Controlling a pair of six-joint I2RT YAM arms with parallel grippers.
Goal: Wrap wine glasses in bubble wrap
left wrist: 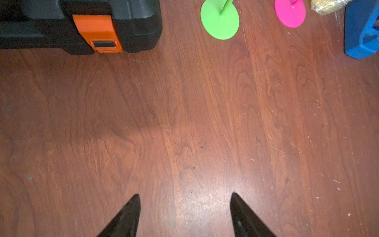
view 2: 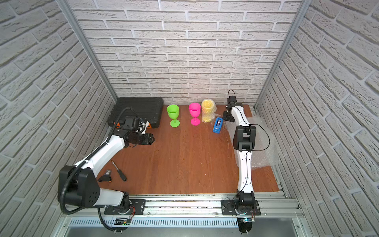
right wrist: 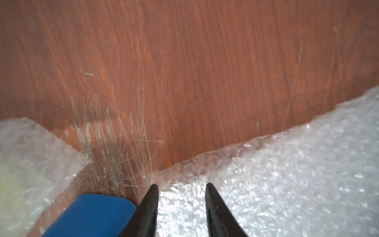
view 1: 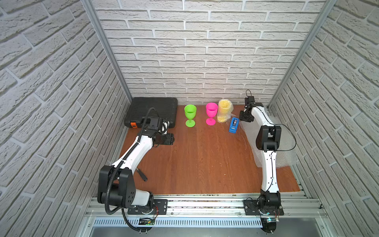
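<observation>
A green wine glass (view 1: 190,112) and a pink one (view 1: 211,110) stand upright at the back of the table, bare. Beside them a yellow glass (view 1: 225,107) is surrounded by clear bubble wrap. The flat sheet of bubble wrap (right wrist: 284,189) covers the right side of the table. My right gripper hangs over this sheet's back left corner, its fingers parted and nothing held between them. Over bare wood in front of the black case is my left gripper, open and empty, well clear of the glasses.
A blue tape dispenser (view 2: 218,124) sits just left of the right gripper. The black case (view 1: 158,108) fills the back left. A screwdriver (view 2: 119,171) and a small dark tool (view 2: 105,176) lie front left. The table's middle is clear.
</observation>
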